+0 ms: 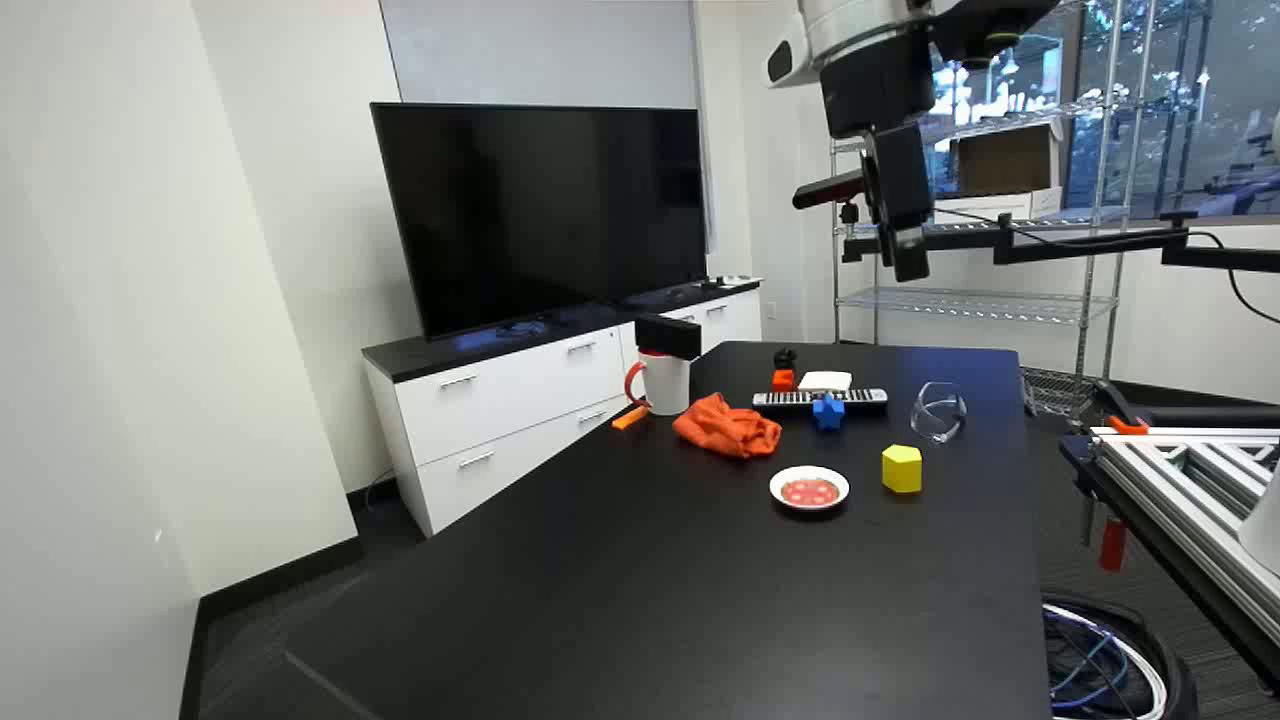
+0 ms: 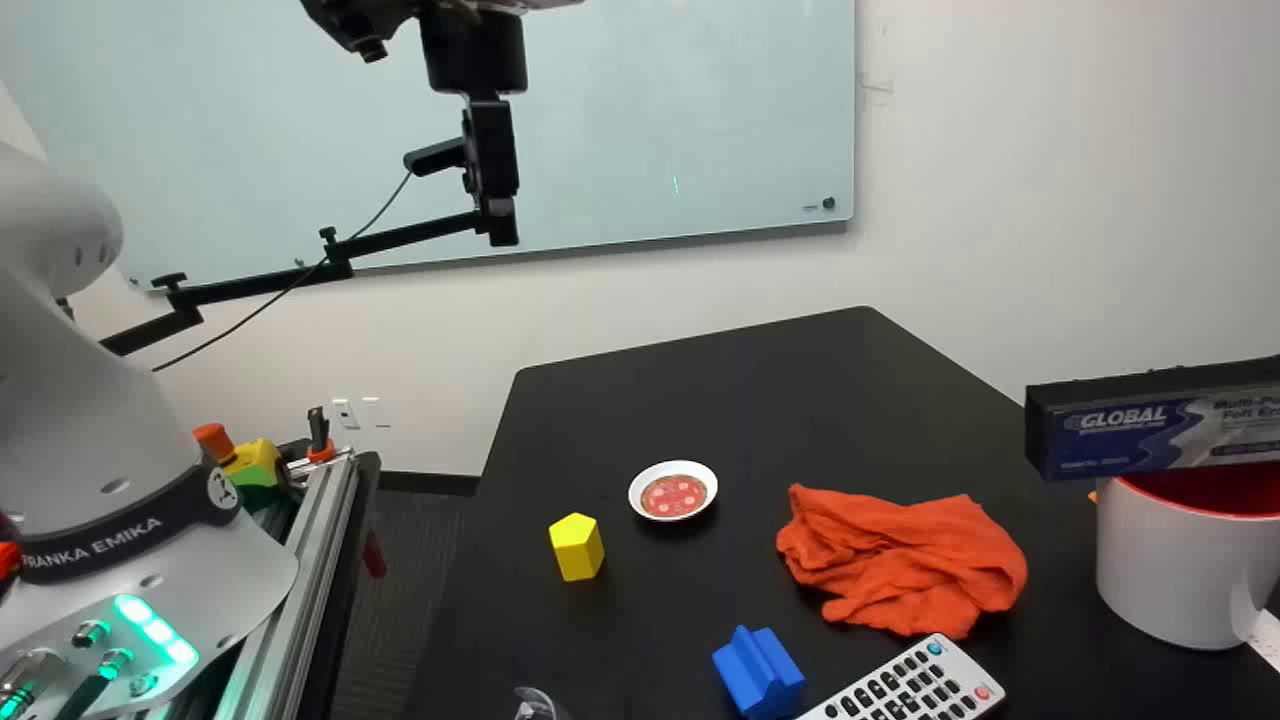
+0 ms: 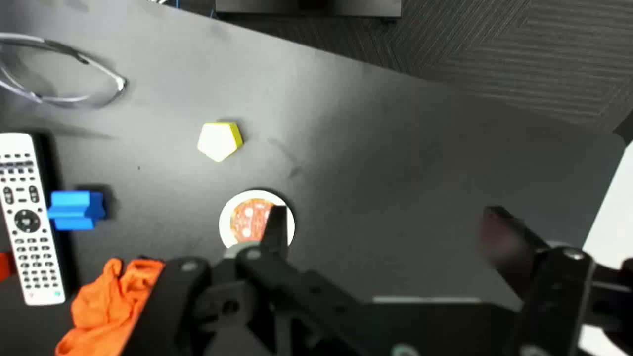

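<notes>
High above the black table hangs my gripper, its two fingers spread wide in the wrist view with only bare table seen between them. From the side it shows as a dark shape (image 1: 900, 252) well clear of everything. Below lie a small white plate with a pizza picture (image 2: 673, 491), a yellow pentagonal block (image 2: 577, 547), a blue star-shaped block (image 1: 828, 412) and a crumpled orange cloth (image 2: 906, 558). A remote (image 3: 29, 219) rests beside the blue block. In the wrist view the left finger covers part of the plate's edge.
A white mug (image 2: 1182, 558) with a red inside has a dark box (image 2: 1152, 420) across its top. Clear glasses (image 1: 938, 412) lie near one table edge. The large near part of the table (image 1: 672, 600) in exterior view 1 is bare.
</notes>
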